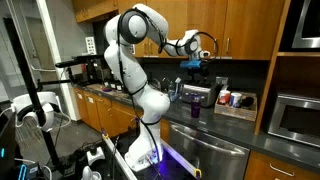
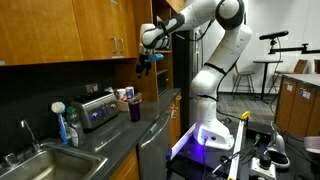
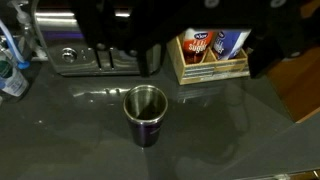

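Observation:
My gripper [image 1: 195,74] hangs in the air above the counter, in front of the wall cabinets. Its dark fingers stand well apart at the top of the wrist view, and no held object shows in the gap between them. Below it, a dark purple tumbler [image 3: 148,128] with a shiny metal rim stands upright on the dark counter; it looks empty. The second exterior view also shows this tumbler [image 2: 135,112], well beneath the gripper [image 2: 148,69] and apart from it.
A silver toaster [image 3: 90,62] sits behind the tumbler. To its right is a wooden crate [image 3: 218,72] with a red-and-white container [image 3: 197,43] and a blue-and-white one. A sink [image 2: 60,165] lies farther along the counter. Bare counter [image 3: 215,125] surrounds the tumbler's right side.

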